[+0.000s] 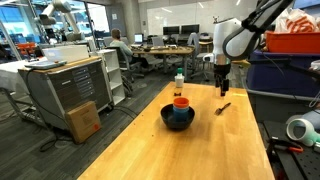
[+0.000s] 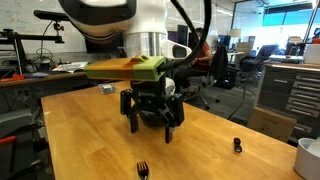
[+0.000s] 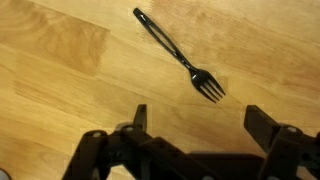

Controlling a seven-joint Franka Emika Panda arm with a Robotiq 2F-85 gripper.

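A black fork lies flat on the wooden table, tines toward the lower right in the wrist view. My gripper hovers over the table with its fingers wide apart and nothing between them. The fork is outside the fingers, beyond the fingertips in the wrist view. Seen from exterior view 1, the gripper hangs on the far side of the fork. In exterior view 2 the fork shows at the bottom edge, clear of the gripper.
A black bowl holding a red and blue cup stands toward the table's left edge. Behind it is a white bottle. A small dark object lies on the table. Bare wood surrounds the fork.
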